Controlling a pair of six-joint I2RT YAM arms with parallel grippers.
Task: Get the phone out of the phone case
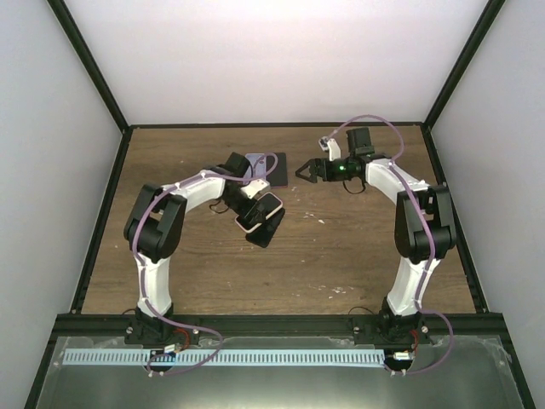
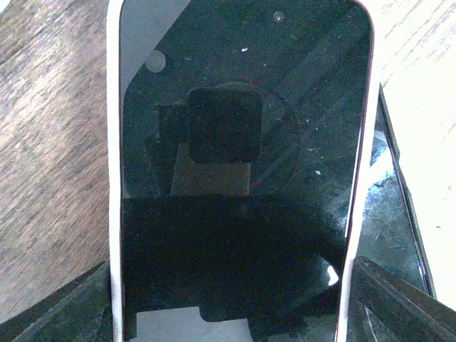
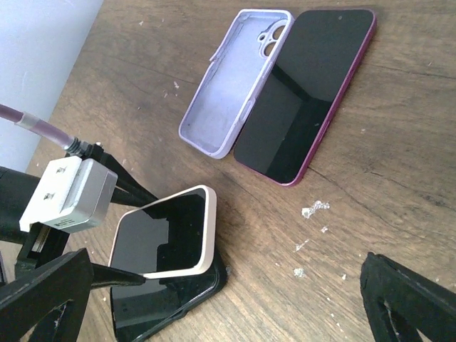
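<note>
A dark phone with a pale rim (image 2: 239, 235) lies partly over a second black slab (image 3: 160, 310), seen in the top and right wrist views. My left gripper (image 1: 252, 213) is around the pale-rimmed phone, one finger at each side; whether they grip it is unclear. A lavender empty case (image 3: 221, 100) lies beside a magenta-edged phone (image 3: 303, 92) farther back. My right gripper (image 1: 305, 170) stands open to the right of these, with nothing between its fingers.
The wooden tabletop (image 1: 332, 256) is clear at the centre and right. Dark frame edges and white walls surround it.
</note>
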